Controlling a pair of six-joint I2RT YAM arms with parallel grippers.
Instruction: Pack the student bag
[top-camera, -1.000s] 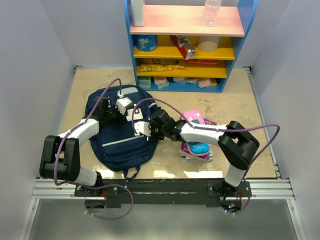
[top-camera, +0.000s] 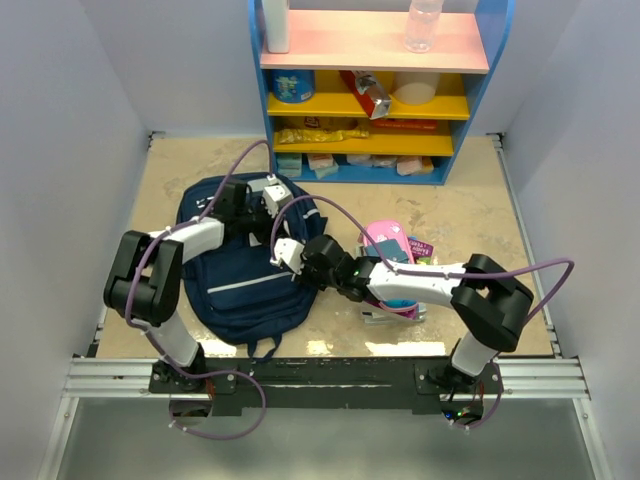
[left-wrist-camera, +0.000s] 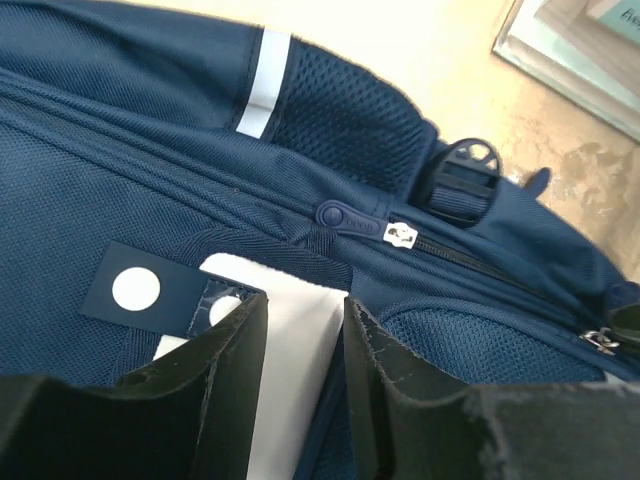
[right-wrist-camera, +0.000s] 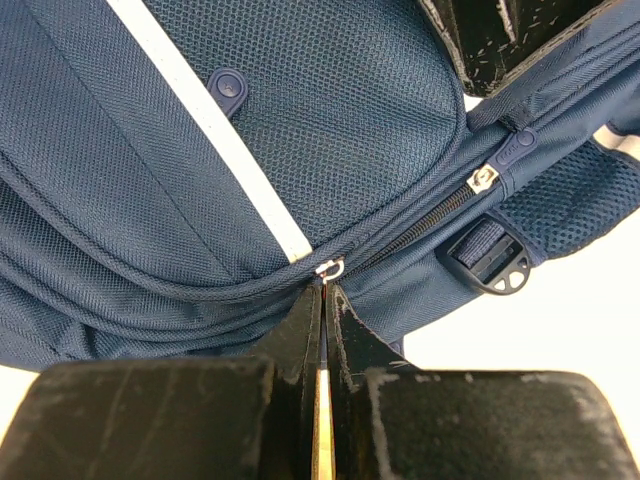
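The navy student bag (top-camera: 245, 310) lies flat on the left of the table. In the right wrist view, my right gripper is shut at a metal zipper slider (right-wrist-camera: 330, 268) along the bag's edge; the slider's tab is hidden between the fingertips. A second zipper pull (right-wrist-camera: 508, 155) lies farther along the same zipper. My left gripper stands partly open above the bag, its fingers apart over a white patch (left-wrist-camera: 290, 345) and holding nothing. Beyond its fingertips is the blue zipper pull (left-wrist-camera: 350, 220) with its silver slider.
A pink and blue pouch (top-camera: 388, 240) sits on a stack of books and packets right of the bag, partly under my right arm. Behind stands a blue-and-yellow shelf (top-camera: 360, 140) with goods. Bare table shows between bag and stack.
My left gripper has moved right across the bag, closer to the right gripper. The right gripper has shifted slightly to the right, and the bag's right edge moved a little with it.
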